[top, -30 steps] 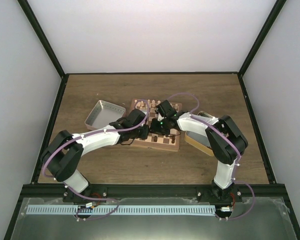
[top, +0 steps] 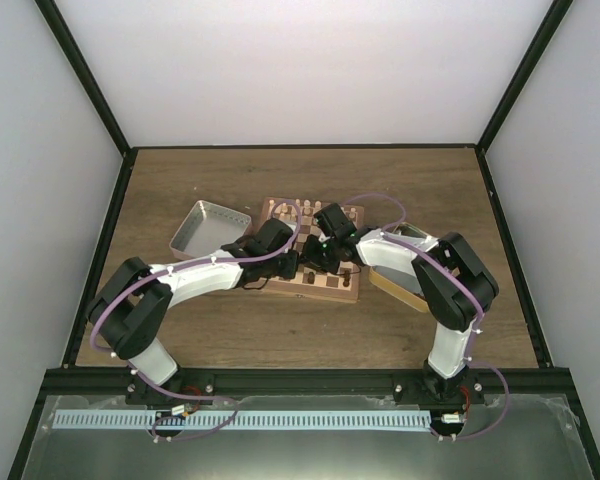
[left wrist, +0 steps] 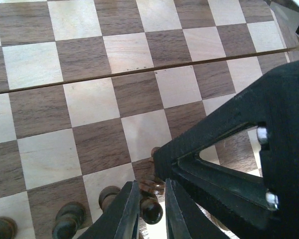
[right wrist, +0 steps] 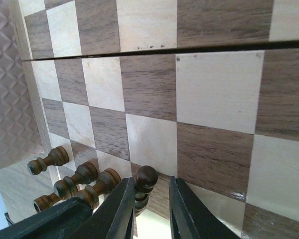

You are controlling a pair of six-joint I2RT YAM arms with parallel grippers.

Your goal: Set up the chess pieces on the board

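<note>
The chessboard [top: 330,287] lies mid-table under both grippers, light pieces along its far side. In the left wrist view, a dark pawn [left wrist: 151,211] lies between or just behind the fingertips of my left gripper; several dark pieces [left wrist: 70,219] stand to its left. A large black gripper part fills the right side. In the right wrist view, a dark pawn [right wrist: 146,178] is at the left fingertip of my right gripper, whose fingers are apart; more dark pieces [right wrist: 93,185] stand to the left. Whether either gripper grips a piece is unclear.
A grey tray [top: 208,230] sits left of the board, and a tray in a yellowish box [top: 400,290] sits to the right, partly under the right arm. The two grippers are very close together.
The right arm and gripper have shifted slightly down in the top view, toward the near side. The left arm has barely moved.
</note>
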